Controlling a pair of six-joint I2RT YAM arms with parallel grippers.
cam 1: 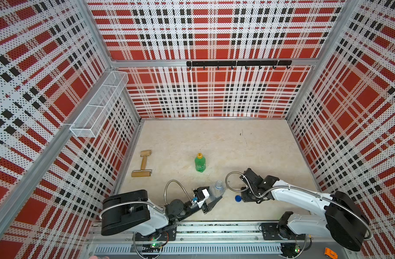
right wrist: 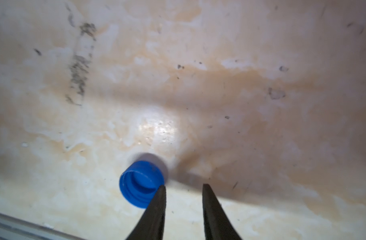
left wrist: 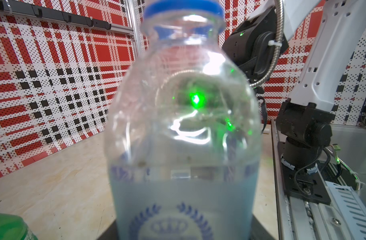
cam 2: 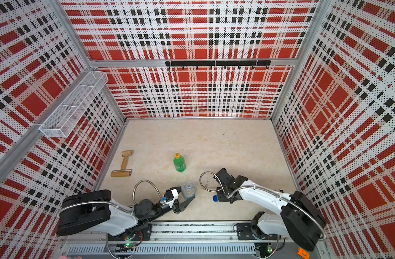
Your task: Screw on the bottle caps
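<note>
My left gripper (cam 1: 214,194) is shut on a clear bottle (left wrist: 183,152), which stands upright. A blue ring (left wrist: 183,6) circles its neck, and the top of the mouth is cut off in the left wrist view. A loose blue cap (right wrist: 141,184) lies on the table, its hollow side showing. My right gripper is partly open over the table, nothing between its fingers. The cap is outside the fingers, overlapping the left fingertip (right wrist: 161,194) in view; whether they touch I cannot tell. Behind the clear bottle stands a green bottle (cam 1: 200,164) with a yellow cap (cam 1: 200,155).
A wooden roller (cam 1: 143,164) lies at the left of the table. The metal rail (cam 1: 223,226) runs along the front edge, close to the cap. Table surface at the back and right is otherwise bare. A wire basket (cam 1: 100,105) hangs on the left wall.
</note>
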